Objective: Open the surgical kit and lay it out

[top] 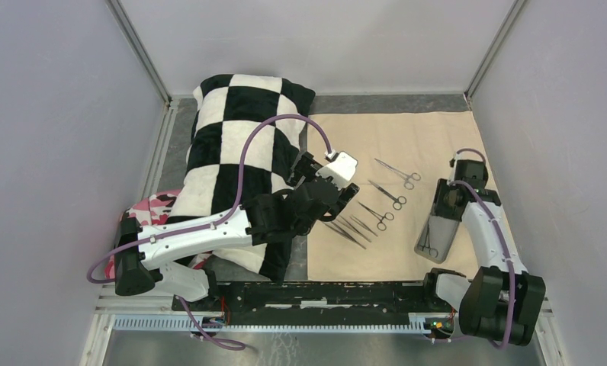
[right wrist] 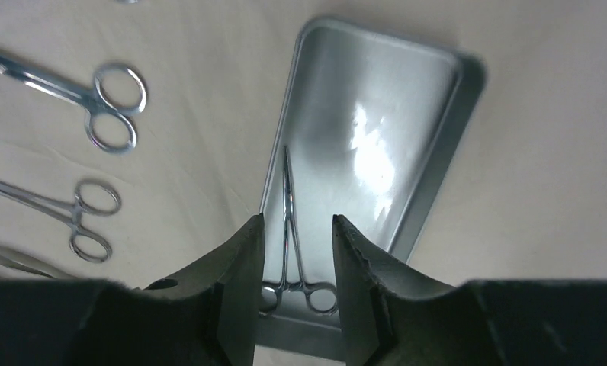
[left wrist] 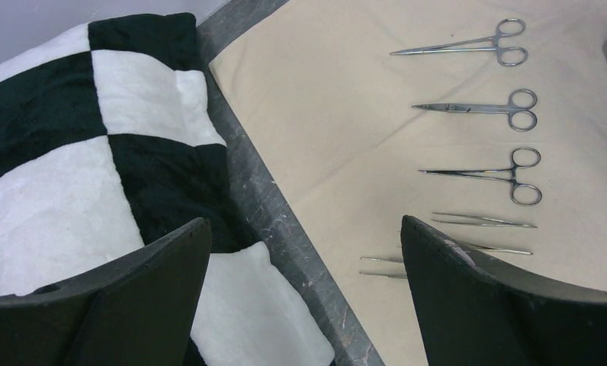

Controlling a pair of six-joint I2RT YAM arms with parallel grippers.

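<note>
On the beige cloth (top: 384, 137), several scissor-like instruments and tweezers lie in a column, among them scissors (left wrist: 476, 108) and a clamp (left wrist: 483, 174). The metal tray (right wrist: 377, 107) lies at the right, holding one long ring-handled instrument (right wrist: 289, 213) along its left side. My right gripper is open over the tray, above that instrument, with nothing held. My left gripper hangs open over the left edge of the cloth and the tweezers, holding nothing.
A checkered cushion (top: 239, 137) fills the left of the work area, with a pink patterned cushion (top: 144, 210) beside it. The back of the cloth is clear. Walls stand on both sides.
</note>
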